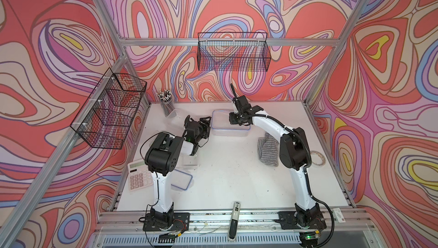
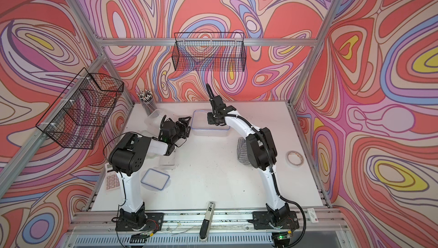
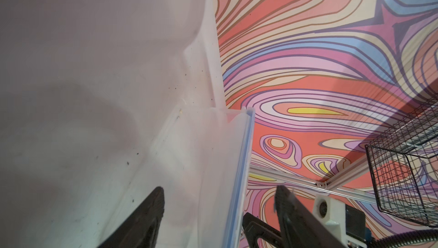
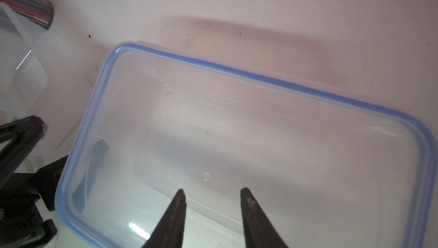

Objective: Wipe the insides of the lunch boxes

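The large clear lunch box (image 1: pixel 231 133) with a blue rim stands at the back middle of the table; its inside (image 4: pixel 255 124) looks empty in the right wrist view. My left gripper is open at the box's left end, and the box's left wall (image 3: pixel 235 179) shows between its fingers without visible clamping. Over the box is my right gripper, its fingers parted and nothing between them. A striped grey cloth (image 1: pixel 267 152) lies to the right, beside the right arm. At the front left sits a smaller blue-rimmed lunch box (image 2: pixel 155 179).
Clear containers, one of them (image 2: pixel 155 116) behind the left arm, crowd the left side. A pen holder (image 1: pixel 168 105) stands at the back left, a calculator (image 1: pixel 140 175) lies front left, and a tape roll (image 2: pixel 294 158) far right. The front middle is clear.
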